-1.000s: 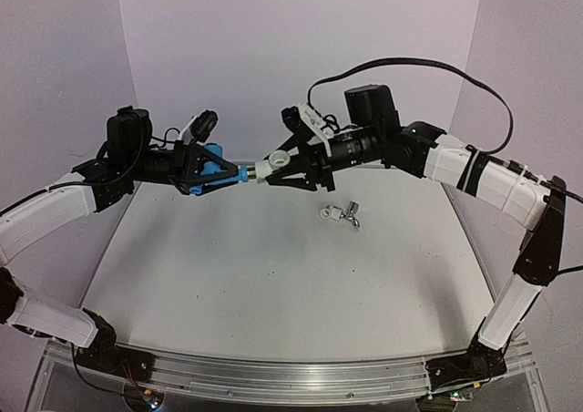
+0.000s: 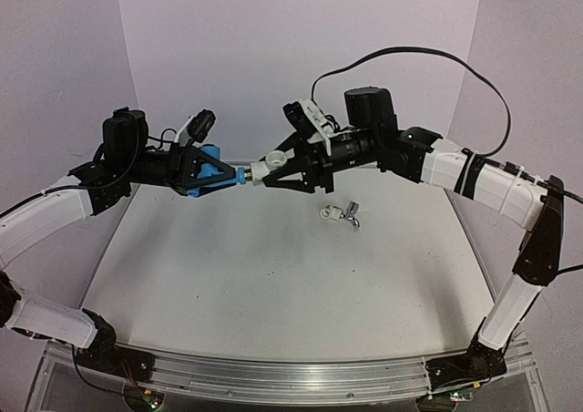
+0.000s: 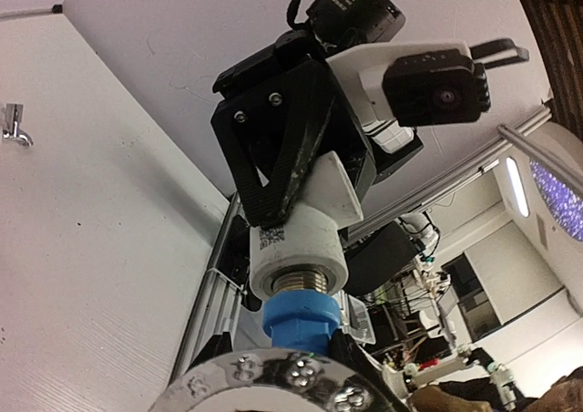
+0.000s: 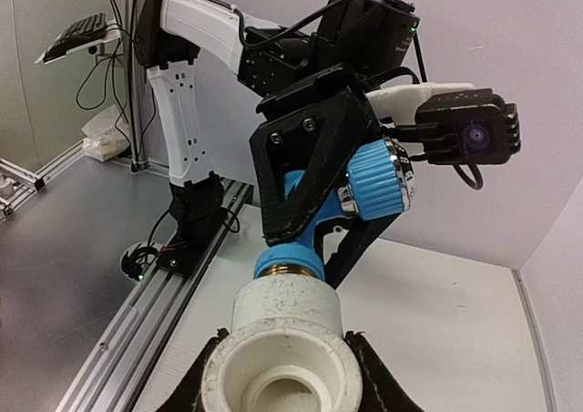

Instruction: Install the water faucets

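A blue faucet [image 2: 210,150] is gripped in my left gripper [image 2: 224,177], which is shut on it high over the table. Facing it, my right gripper [image 2: 279,164] is shut on a white pipe fitting [image 2: 264,169]. The two parts meet end to end. In the left wrist view, the faucet's metal thread [image 3: 301,280] enters the mouth of the white fitting, with several turns still showing outside. A short brass band [image 4: 290,269] shows between blue collar and white fitting in the right wrist view. How deep the thread sits inside is hidden.
A chrome tap with a white fitting [image 2: 337,213] lies on the white table [image 2: 273,293] below and right of the joined parts. Otherwise the tabletop is bare. A black cable [image 2: 410,49] arches above the right arm.
Both grippers, with the faucet and fitting, are slightly further left than about a second ago. The cable over the right arm has risen slightly. The grips look the same.
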